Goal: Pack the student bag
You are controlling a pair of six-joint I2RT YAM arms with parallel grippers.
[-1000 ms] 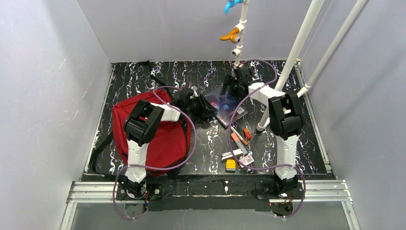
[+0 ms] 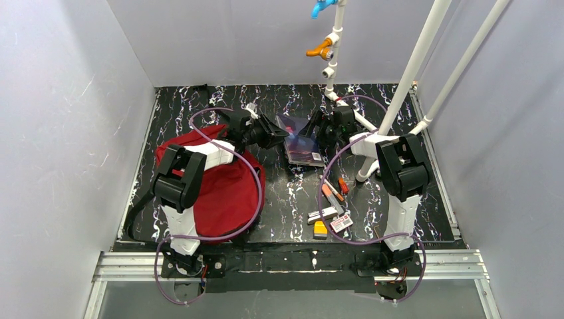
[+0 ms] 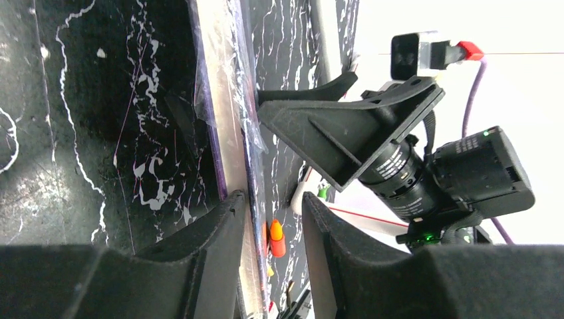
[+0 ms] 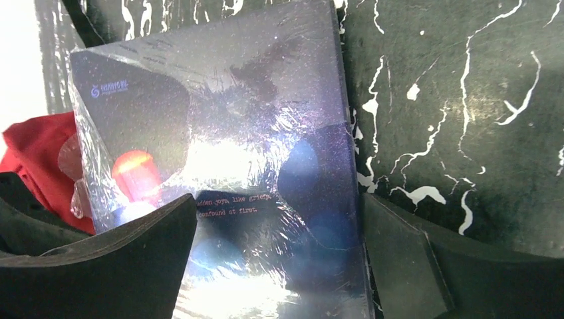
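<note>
A dark blue book in shiny clear wrap (image 2: 304,150) stands out between the two arms, right of the open red bag (image 2: 228,196). In the left wrist view the pale page edge of the book (image 3: 229,106) runs between the fingers of my left gripper, which is shut on it. My right gripper is open over the cover; one finger lies across the front and the other sits along the right edge. Part of the book's far side is hidden under the right gripper in the top view.
In front of the book lie an orange-and-grey pen-like item (image 2: 330,197), a red-orange piece (image 2: 343,186), white boxes (image 2: 341,222) and a yellow item (image 2: 320,230). White pipes (image 2: 412,66) rise behind the right arm. Dark marbled table is clear between bag and small items.
The book has shifted left toward the bag and turned straighter. My left gripper has moved slightly left and up in the top view; the right gripper has moved slightly left and toward the front.
</note>
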